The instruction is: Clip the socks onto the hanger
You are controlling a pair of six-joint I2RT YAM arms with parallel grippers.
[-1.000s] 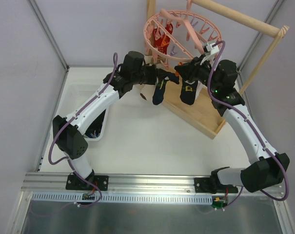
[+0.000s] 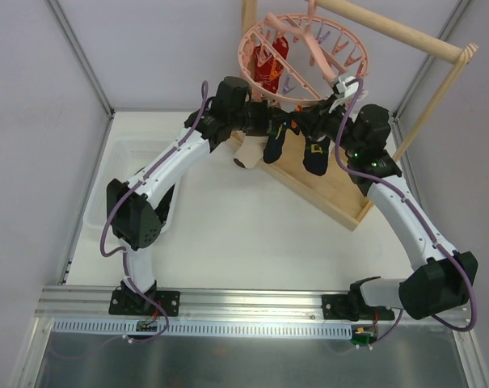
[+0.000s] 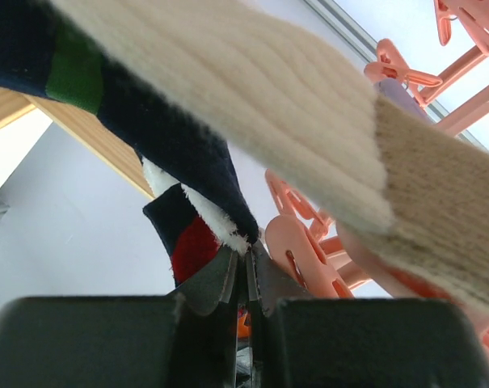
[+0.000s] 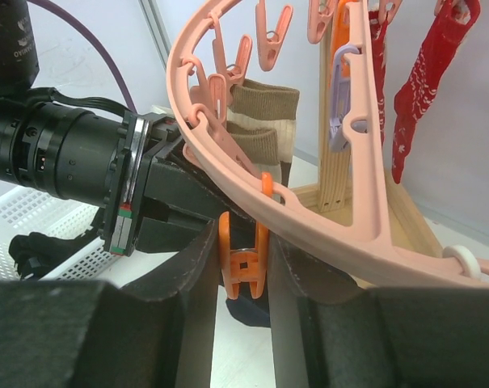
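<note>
A pink round hanger is up at the back. Below its front rim, my left gripper is shut, pinching the edge of a navy sock with a green stripe; this dark sock hangs down from it. My right gripper is shut on an orange clip under the pink rim, its fingers at the clip's two sides. The left gripper is just to the left of that clip. Whether any sock edge lies inside the clip cannot be seen.
A red sock and beige socks hang at the ring's left side. Another dark sock hangs below the right gripper. A white basket with dark cloth stands left. Wooden poles frame the hanger. The table's front is clear.
My left gripper has moved right and a little toward the back with the navy sock, up close to the right gripper. The hanging socks have swung a little. The right arm has barely shifted.
</note>
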